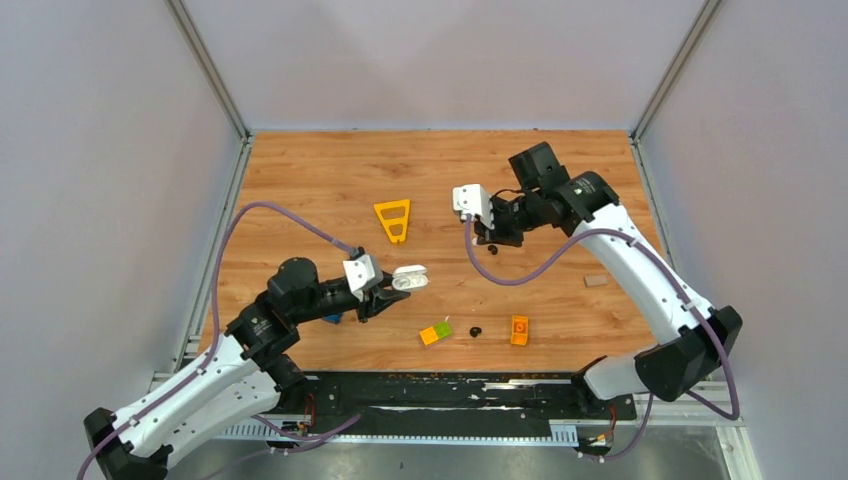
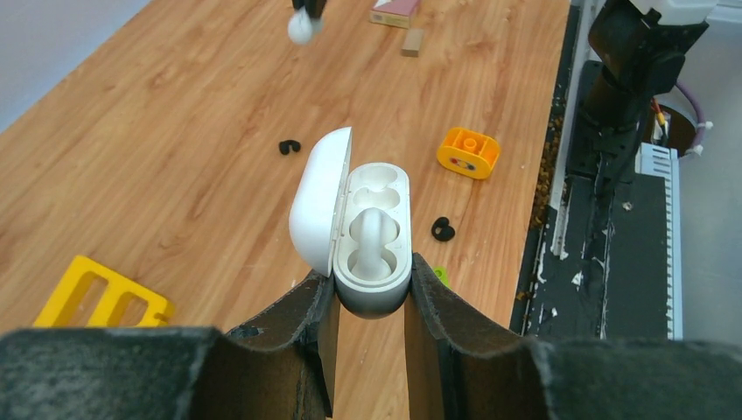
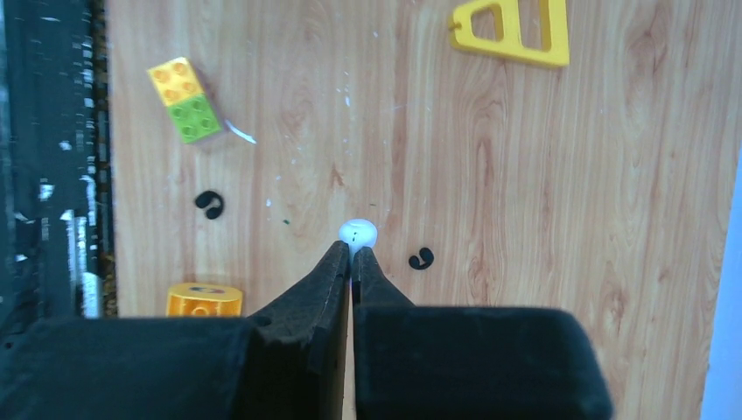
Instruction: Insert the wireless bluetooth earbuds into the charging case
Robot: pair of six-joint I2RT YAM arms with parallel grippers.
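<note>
A white charging case (image 2: 374,241) with its lid raised is gripped by my left gripper, whose fingers press its lower end. Rounded hollows show in its face, along with a raised white stem shape; whether that is a seated earbud I cannot tell. From above, the case (image 1: 410,278) is left of centre. My right gripper is shut on a white earbud (image 3: 358,233), its rounded head showing past the fingertips. The left wrist view shows this earbud (image 2: 303,28) near the top, well apart from the case.
A yellow triangle (image 1: 397,237) lies at centre-left. The yellow-green brick (image 1: 436,333), orange brick (image 1: 519,331), small black pieces (image 1: 476,331), and tan block (image 1: 595,281) are scattered about. A blue brick (image 1: 332,318) is partly hidden by the left arm. The table's back is clear.
</note>
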